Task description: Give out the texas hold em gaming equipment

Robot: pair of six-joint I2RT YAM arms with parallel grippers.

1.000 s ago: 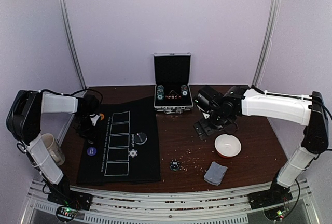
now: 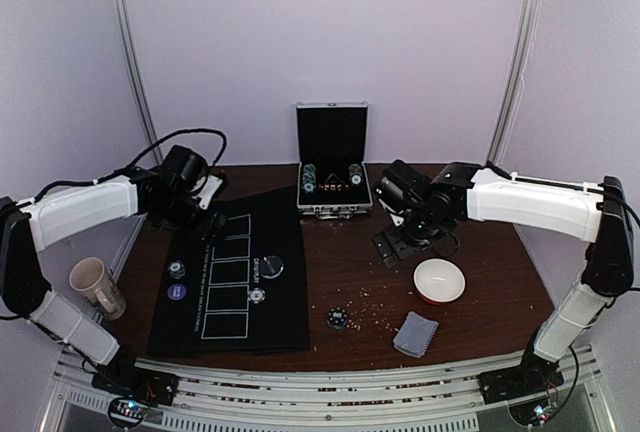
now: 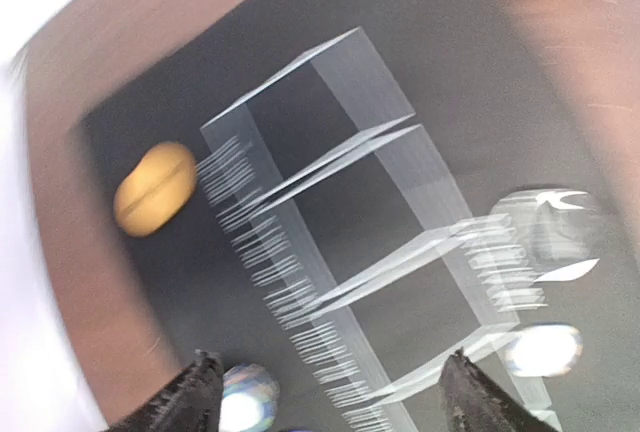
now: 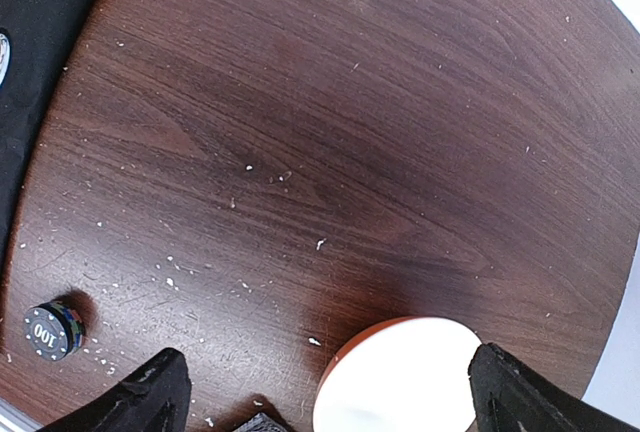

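Note:
Above the black mat [image 2: 280,302] on the left, my left gripper [image 2: 207,224] is open; in the blurred left wrist view its fingers [image 3: 190,392] stand apart with nothing held between. A grey-looking chip stack [image 2: 176,270] sits on the mat's left side above a purple round token [image 2: 177,292]. An orange token [image 3: 155,189] lies farther back. The dealer disc [image 2: 270,267] and a white chip [image 2: 257,295] are near the mat's middle. My right gripper is open and empty, over the table behind the white bowl [image 2: 439,280].
The open metal case [image 2: 334,210] with chips and dice stands at the back. A black chip stack [image 2: 337,319] and the card deck [image 2: 415,334] are at the front. A mug [image 2: 97,288] stands at far left. Table right of the case is clear.
My left gripper has moved right and back, away from the mat's left edge, uncovering the chip stack there. The right arm has stayed still.

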